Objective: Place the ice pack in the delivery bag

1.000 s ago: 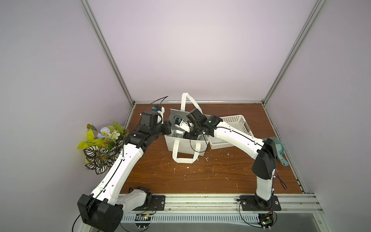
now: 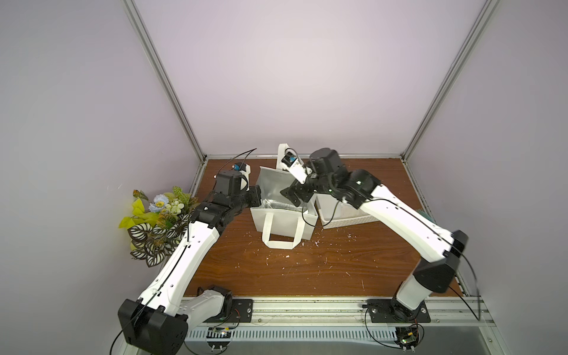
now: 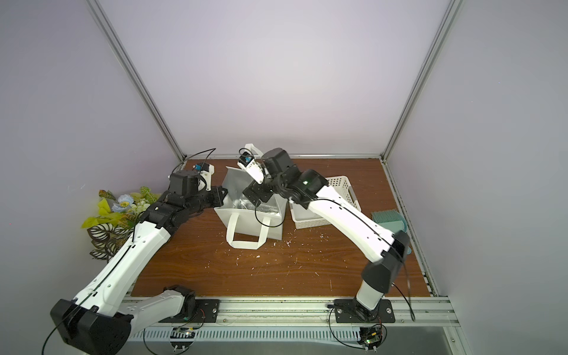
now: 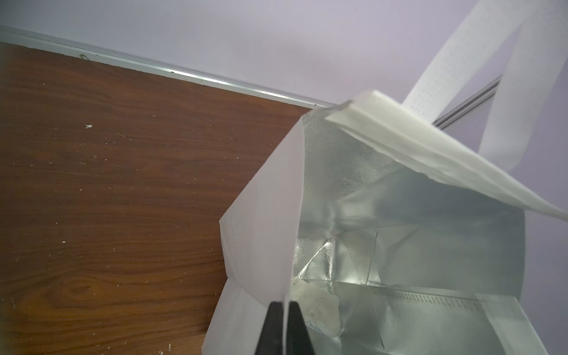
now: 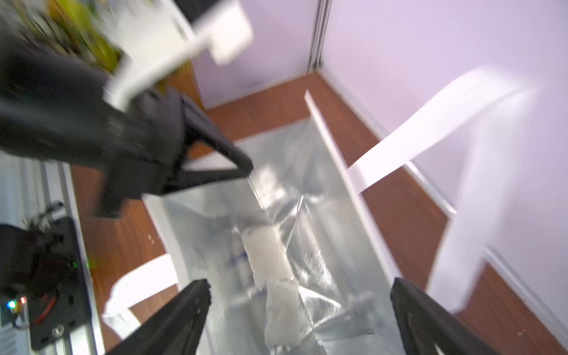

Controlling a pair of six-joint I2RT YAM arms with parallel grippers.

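Note:
The white delivery bag (image 2: 282,226) stands open at mid table, silver-lined. Inside it, two pale packs lie on the bottom in the right wrist view, an upper one (image 5: 266,254) and a lower one (image 5: 281,313). My left gripper is shut at the bag's left side wall (image 4: 260,207), the thin wall seeming to pass between its fingertips. My right gripper is open above the bag's mouth, nothing between its fingers.
A white plastic basket (image 3: 307,222) sits right of the bag, with a teal dustpan (image 3: 387,219) further right. Flowers (image 2: 159,204) are at the left edge. The front of the table holds only small scraps.
My right arm has risen out of the bag, its gripper now higher above the mouth and the arm nearer the camera. My left arm is still.

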